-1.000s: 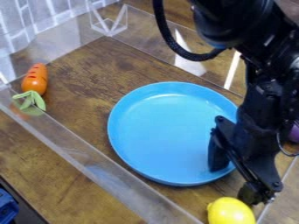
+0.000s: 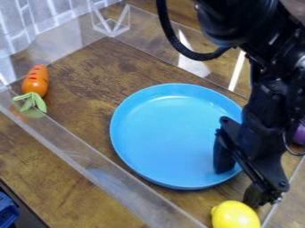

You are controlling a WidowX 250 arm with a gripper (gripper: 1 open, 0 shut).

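Note:
A round blue plate (image 2: 161,134) lies on the wooden surface inside a clear-walled area. My black gripper (image 2: 238,178) is low at the plate's right side, its fingers open, one reaching over the rim. A yellow lemon-like object (image 2: 234,215) sits just below the gripper at the bottom edge. An orange toy carrot (image 2: 35,82) with green leaves lies at the left. A purple object (image 2: 298,134) is partly hidden behind the gripper at the right.
Clear plastic walls (image 2: 84,153) border the wooden area. A dark blue object (image 2: 12,212) sits at the lower left. Bare wood is free left of and above the plate.
The arm has shifted very slightly; otherwise nothing visibly differs.

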